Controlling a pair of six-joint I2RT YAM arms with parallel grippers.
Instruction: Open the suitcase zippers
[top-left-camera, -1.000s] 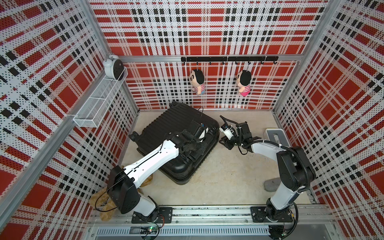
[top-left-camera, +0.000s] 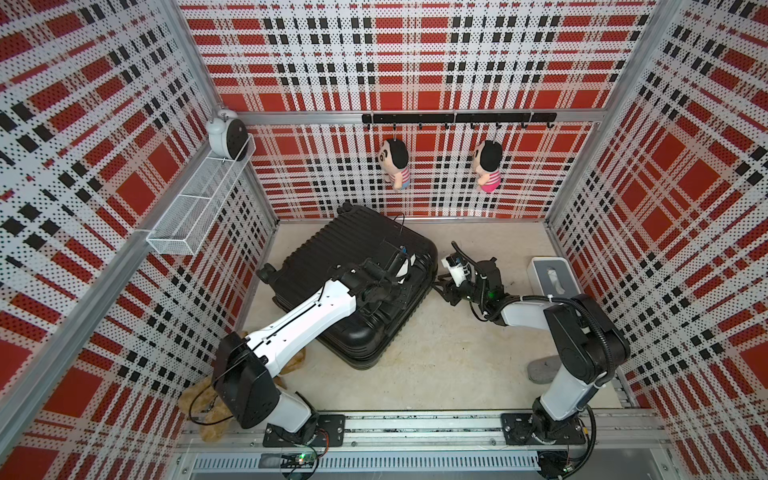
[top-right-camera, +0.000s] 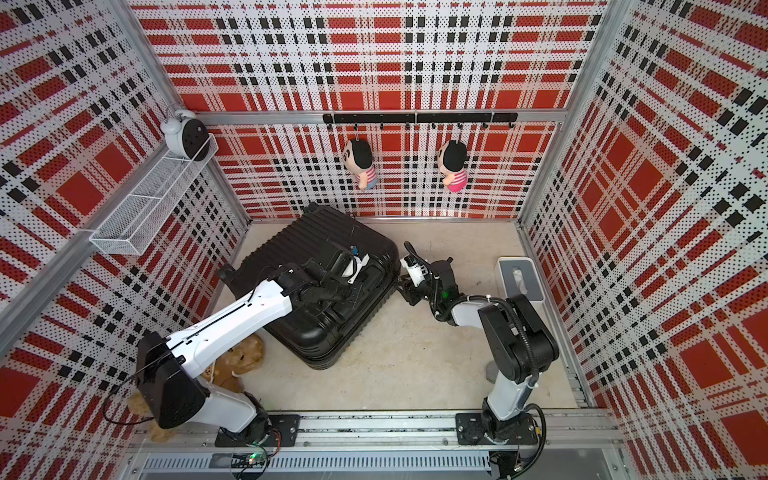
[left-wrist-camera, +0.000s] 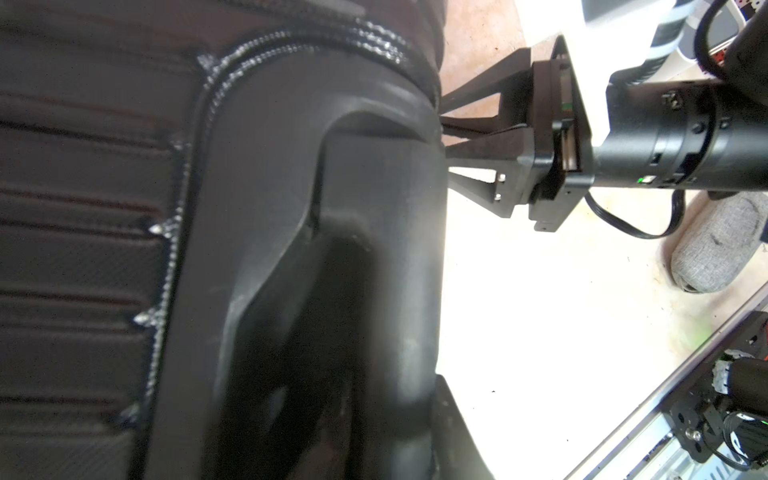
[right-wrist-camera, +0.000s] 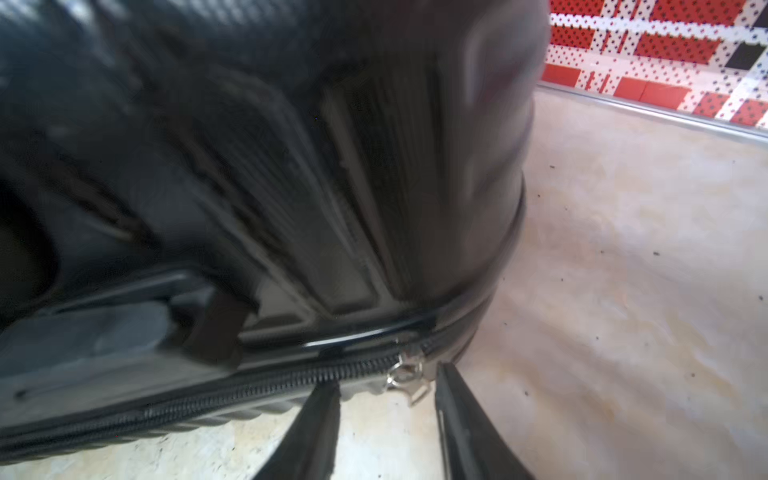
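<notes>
The black ribbed suitcase (top-left-camera: 320, 248) lies flat on the table, left of centre. Low along its near side runs a zipper (right-wrist-camera: 272, 388) in the right wrist view, with a metal zipper pull (right-wrist-camera: 409, 380) near the rounded corner. My right gripper is open beside that side wall. The pull appears between its two fingertips, closer to the right one; whether they touch is unclear. My left gripper (top-left-camera: 404, 276) is over the right-hand part of the suitcase, against its dark shell. How its fingers stand and what is between them cannot be made out.
Bare table lies right of the suitcase, around the right arm. A grey-lined tray (top-left-camera: 554, 277) and a grey slipper-like object (top-left-camera: 544, 369) are at the right. A brown plush toy (top-left-camera: 209, 404) sits beside the left arm's base.
The left arm has hardly moved.
</notes>
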